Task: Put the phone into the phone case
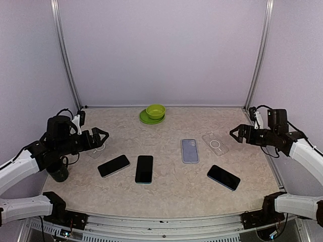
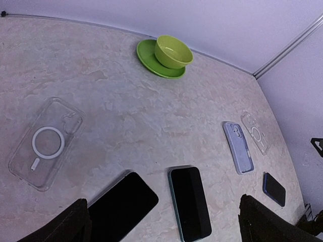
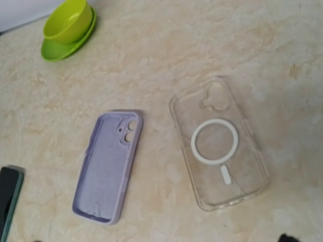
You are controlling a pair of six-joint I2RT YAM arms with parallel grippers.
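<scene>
Three black phones lie flat in the top view: a tilted left phone (image 1: 114, 166), an upright-pointing middle phone (image 1: 144, 169) and a slanted right phone (image 1: 223, 177). Between the middle and right phones, farther back, rests a lavender case (image 1: 190, 150), its hollow side up in the right wrist view. One clear case (image 3: 214, 141) with a white ring sits right of it; another clear case (image 2: 46, 143) lies at the left. My left gripper (image 1: 103, 136) hovers open and empty near the left clear case. Over the right side, my right gripper (image 1: 235, 134) is open, holding nothing.
A green bowl (image 1: 155, 111) on a green plate (image 1: 146, 118) stands at the back. The black mug (image 1: 58, 172) is by the left edge, partly covered by the left arm. Walls enclose the back and sides; the table's centre is clear.
</scene>
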